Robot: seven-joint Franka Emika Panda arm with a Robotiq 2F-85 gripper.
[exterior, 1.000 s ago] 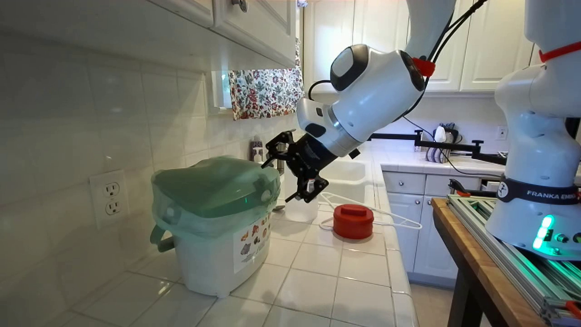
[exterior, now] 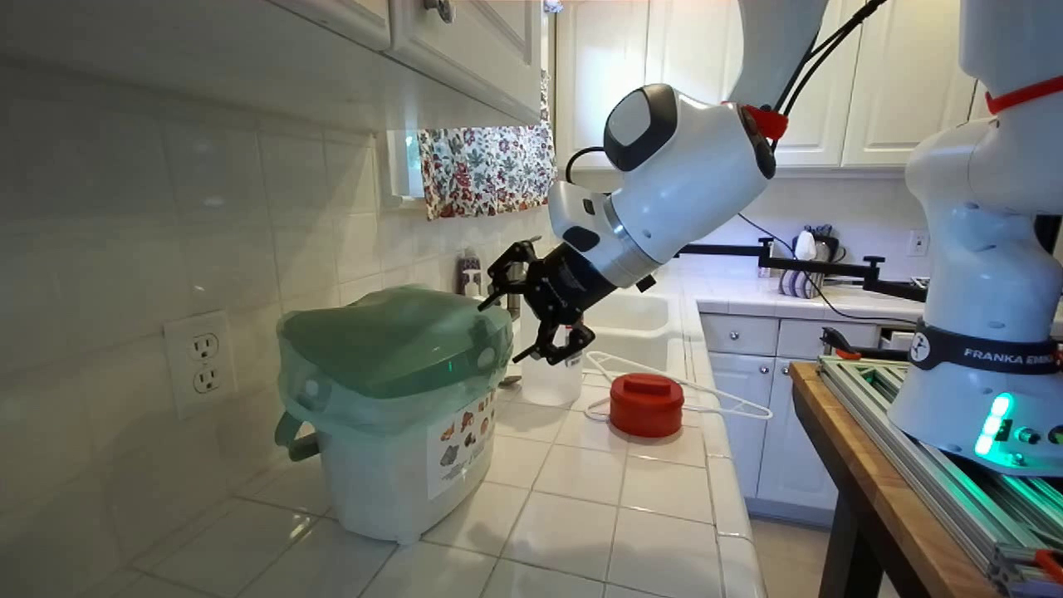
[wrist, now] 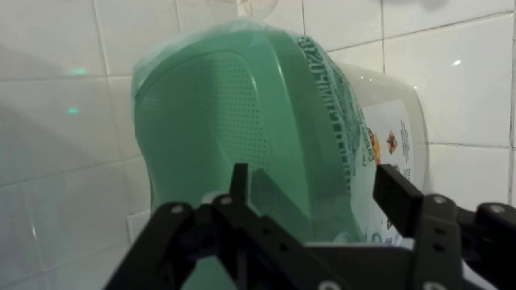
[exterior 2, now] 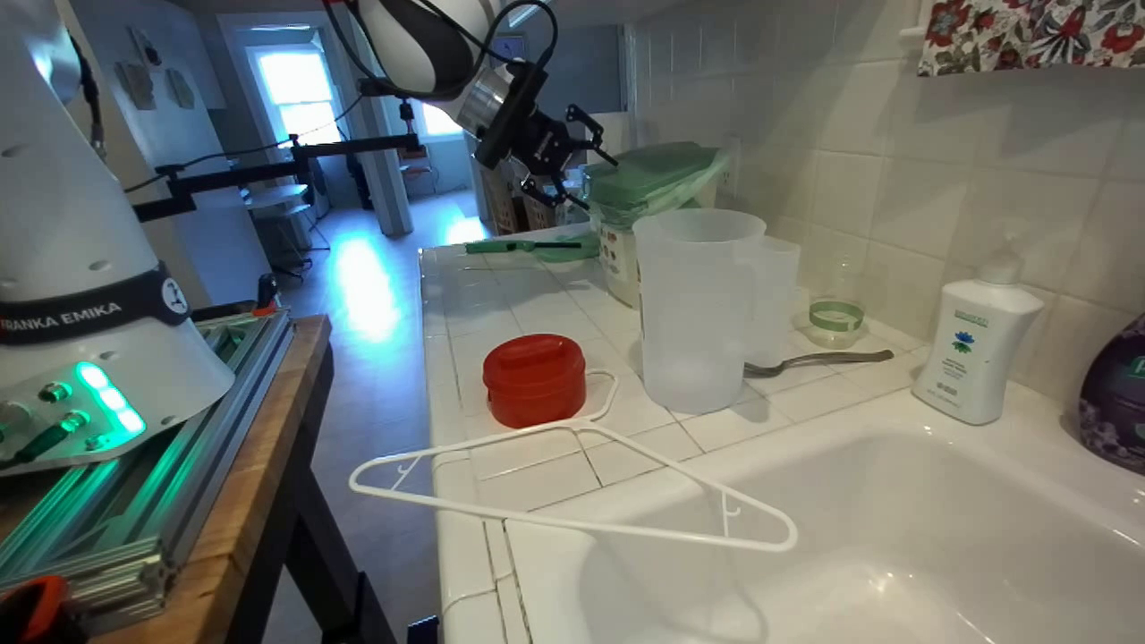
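Note:
A pale bin (exterior: 399, 493) with a green lid (exterior: 394, 339) stands on the counter by the tiled wall, a thin green bag bunched around its rim. The lid is down over the bin. My gripper (exterior: 505, 332) is just off the lid's sink-side edge, tilted toward it, its black fingers spread wide with nothing between them. In the wrist view the lid (wrist: 193, 125) fills the middle, and the gripper spans the lid's edge from above; whether a finger touches it, I cannot tell.
Toward the sink are a red container (exterior 2: 533, 381), a white hanger (exterior 2: 558, 522) reaching over the sink (exterior 2: 912, 515), a frosted pitcher (exterior 2: 698, 322), a fork (exterior 2: 821, 363) and a soap bottle (exterior 2: 977, 343). Overhead cabinets (exterior: 458, 50) hang above the bin. Front counter tiles (exterior: 558, 528) are clear.
My gripper has turned slightly, its lower finger shifting a little up and toward the bin. It stays open. The bin and its lid look unmoved.

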